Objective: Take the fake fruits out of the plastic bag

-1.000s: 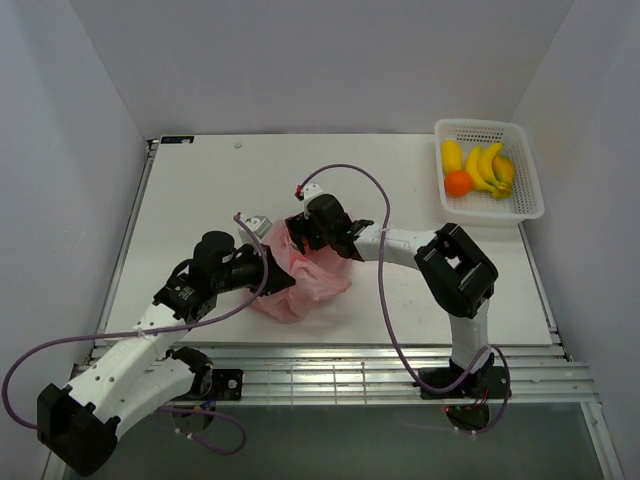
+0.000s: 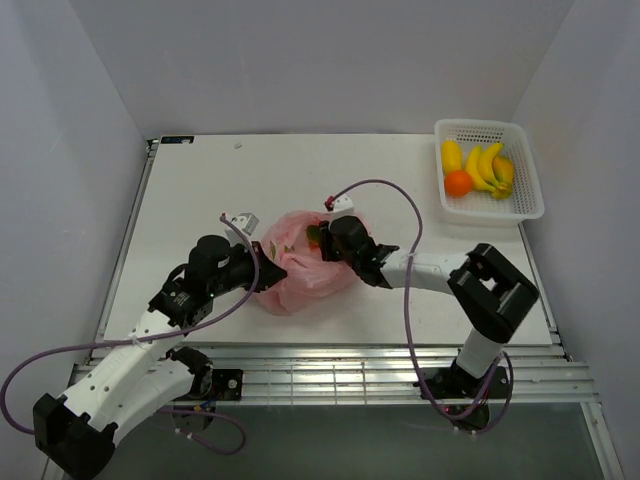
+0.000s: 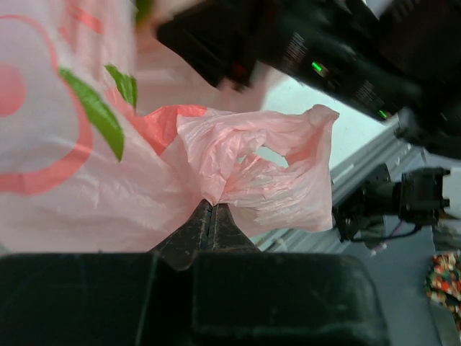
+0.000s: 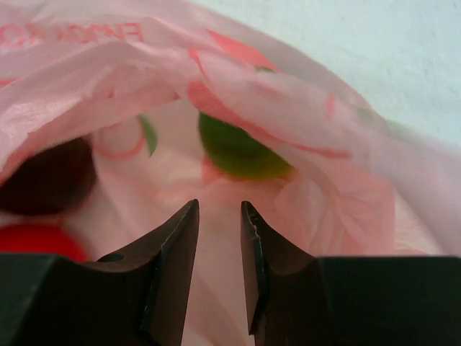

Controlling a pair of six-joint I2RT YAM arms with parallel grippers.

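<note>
The crumpled pink plastic bag (image 2: 305, 285) lies mid-table. My left gripper is shut on a bunched edge of it. My right gripper is inside or just over the bag's opening, fingertips a little apart; I see nothing clearly held between them. In the right wrist view a green fruit (image 4: 241, 151) lies under a fold, with a dark fruit (image 4: 47, 180) and a red fruit (image 4: 39, 241) at the left, all blurred and partly hidden.
A white basket (image 2: 488, 210) at the back right holds bananas (image 2: 478, 170), an orange (image 2: 457, 183) and other yellow fruit. The table around the bag is mostly clear.
My right gripper has moved right and slightly toward the front, along with its arm. The bag's top has spread wider. My left arm has shifted slightly left.
</note>
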